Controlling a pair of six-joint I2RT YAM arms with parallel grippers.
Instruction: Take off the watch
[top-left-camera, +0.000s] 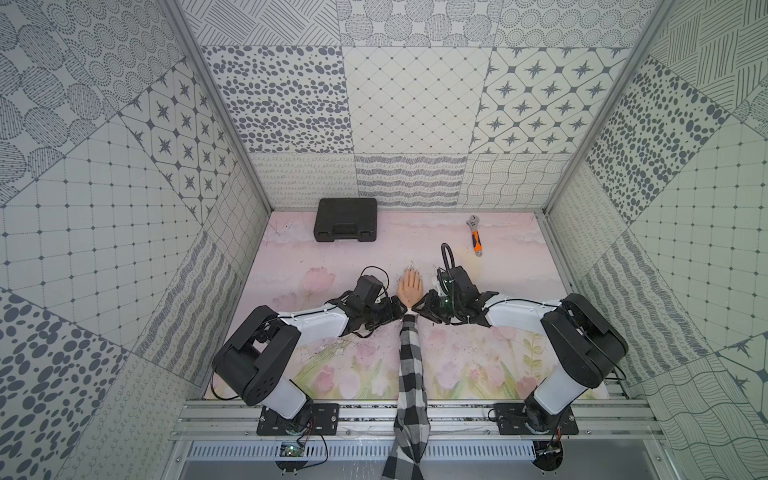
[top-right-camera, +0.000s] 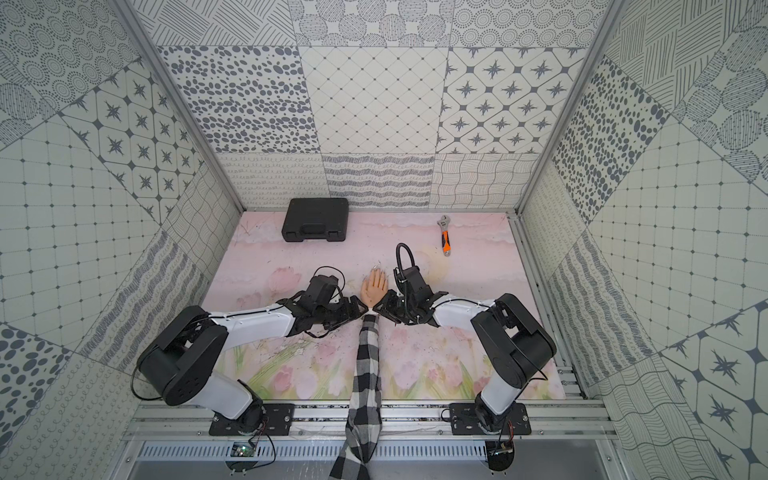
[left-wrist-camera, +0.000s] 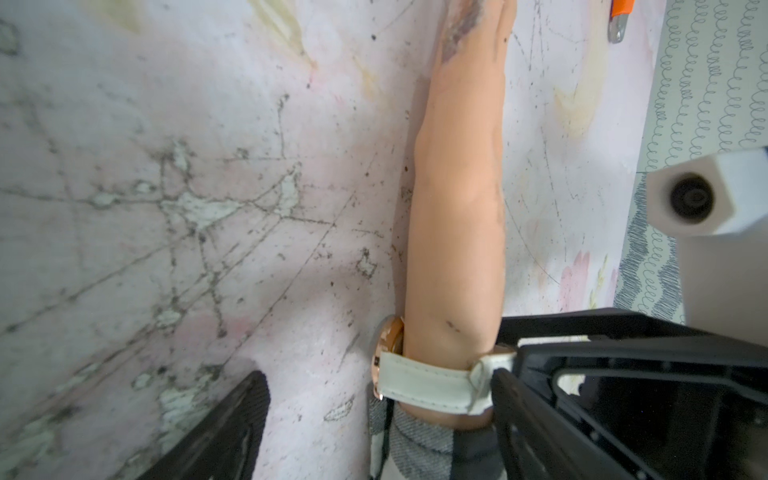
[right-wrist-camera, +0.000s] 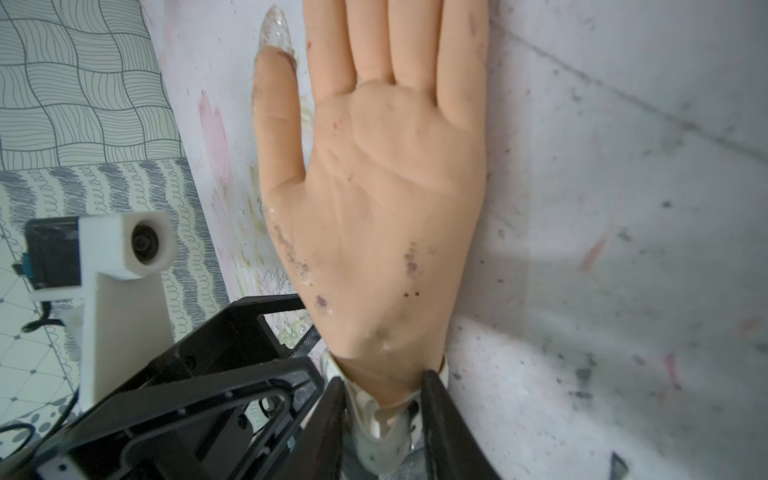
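A model hand (right-wrist-camera: 384, 184) lies palm up at the table's middle, its forearm in a checked sleeve (top-left-camera: 411, 368). Round its wrist runs the watch's white strap (left-wrist-camera: 432, 384); the rose-gold case (left-wrist-camera: 388, 352) shows at the wrist's edge, by the table. In the right wrist view, a loose, raised part of the strap (right-wrist-camera: 382, 449) sits between the parted fingers of my right gripper. My left gripper stands open from the other side, one finger (left-wrist-camera: 516, 416) close against the strap, the other finger (left-wrist-camera: 240, 424) out over the table.
A black case (top-left-camera: 345, 220) lies at the back left, and an orange-handled wrench (top-left-camera: 476, 236) at the back right. Both arms come in low from the sides, their grippers close together at the wrist. The table between hand and back wall is clear.
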